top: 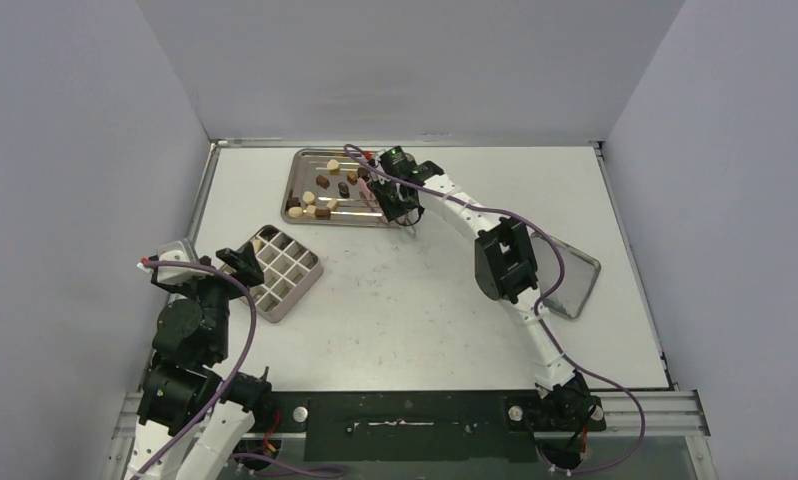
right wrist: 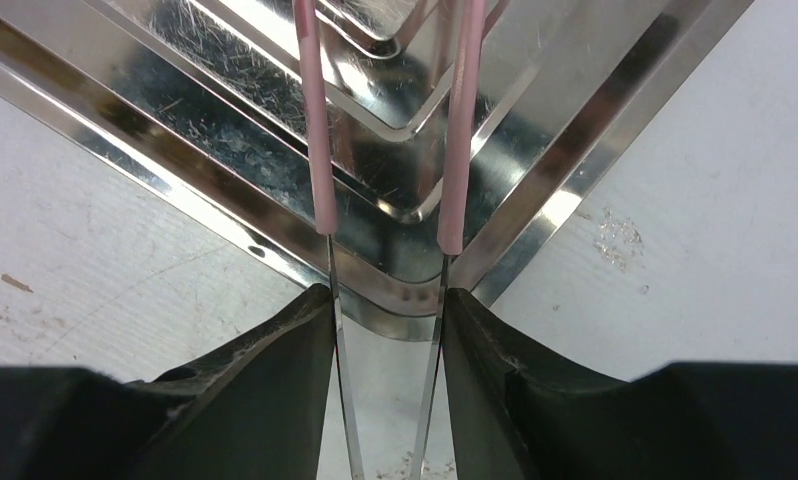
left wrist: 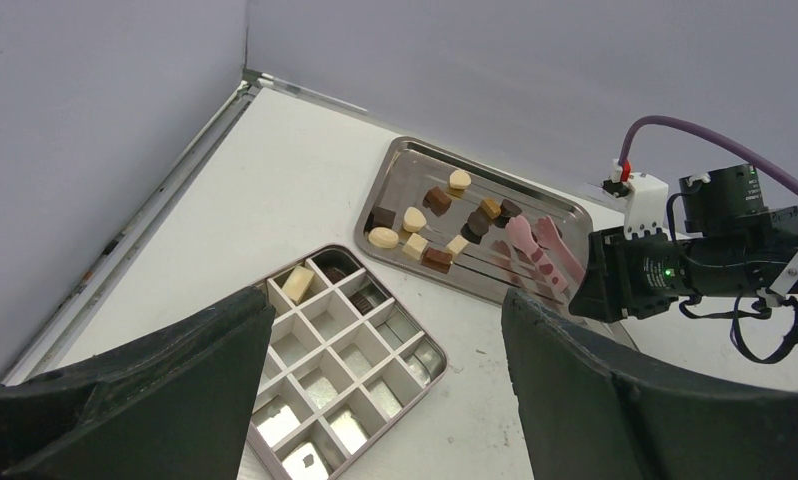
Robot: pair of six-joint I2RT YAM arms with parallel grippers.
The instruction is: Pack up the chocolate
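Observation:
A metal tray (top: pixel 305 180) at the back holds several pale, brown and dark chocolates (left wrist: pixel 436 200). My right gripper is over the tray's right part, holding pink-tipped tongs, their arms apart beside the dark pieces; in the right wrist view only bare metal shows between the pink ends, the tips out of frame. A box with compartments (top: pixel 290 265) stands at the front left, holding a pale piece (left wrist: pixel 297 283) and dark round ones (left wrist: pixel 367 299) in its back cells. My left gripper (top: pixel 237 262) is open above the box's left side.
An empty grey tray (top: pixel 575 280) lies at the right, partly behind the right arm. The middle and front of the white table are otherwise clear. Walls bound the back and both sides.

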